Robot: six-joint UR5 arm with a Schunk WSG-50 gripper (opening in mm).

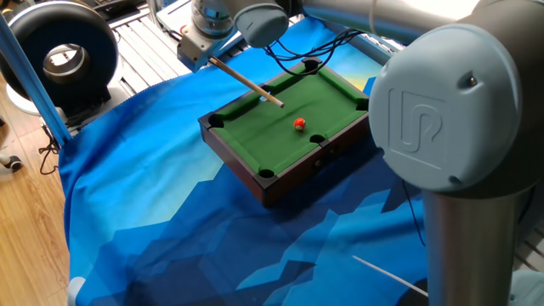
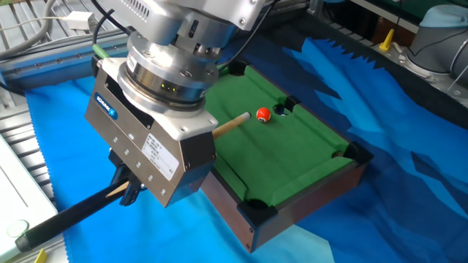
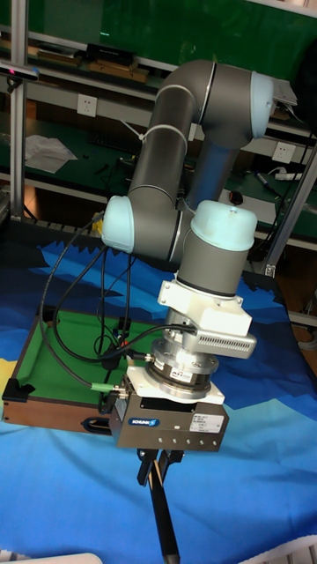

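Observation:
My gripper is shut on a wooden cue stick, whose dark handle sticks out behind the fingers in exterior view 2. The pale cue tip reaches over the green felt of a small pool table. Just beyond the tip lies an orange-red ball, close to a side pocket. Exterior view 1 shows the cue aimed across the table's rail towards the ball, with a small gap between them. In exterior view 3 the fingers clasp the cue; the ball is hidden there.
A blue patterned cloth lies under the pool table, with free room in front of it. Black cables hang from the arm over the table's far corner. A thin white stick lies near the arm's base.

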